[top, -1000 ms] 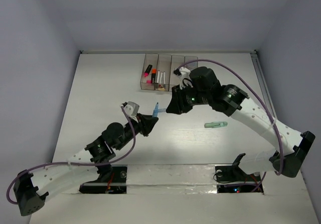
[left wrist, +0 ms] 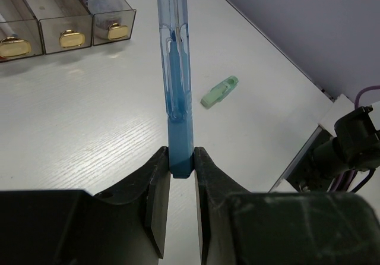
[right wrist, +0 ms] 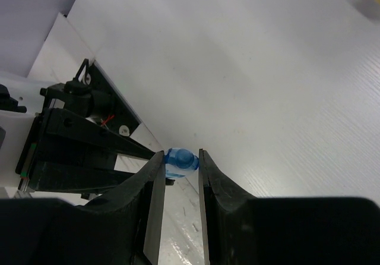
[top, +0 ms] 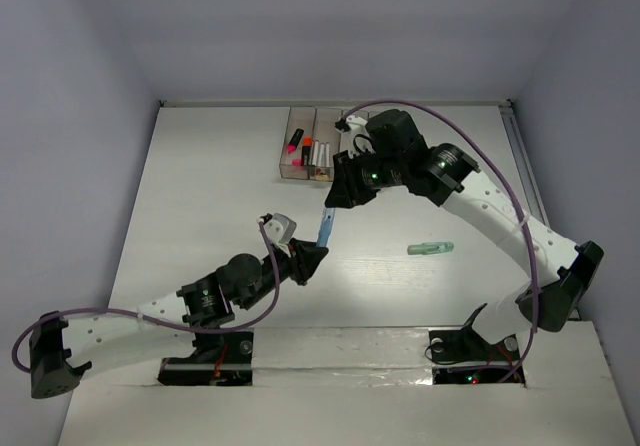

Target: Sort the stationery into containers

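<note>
A slim blue pen [top: 326,227] with a clear cap stretches between my two grippers above the table. In the left wrist view, my left gripper is shut on the solid blue end of the pen [left wrist: 181,137], and the clear cap lies over its upper part. My right gripper [top: 334,205] is shut on the cap's far end, seen as a round blue tip [right wrist: 181,159] in the right wrist view. A pale green cutter [top: 430,248] lies apart at the right. The clear divided container [top: 284,173] stands at the back.
Pink, black and orange-ended items and white sticks occupy the container's left compartments. My right arm hides part of its right side in the top view. The table's left side [top: 190,196] is bare.
A second ago the clear cap and the blue pen were held at an angle to each other. Now they form one line, and the right gripper has moved slightly left and up in the view.
</note>
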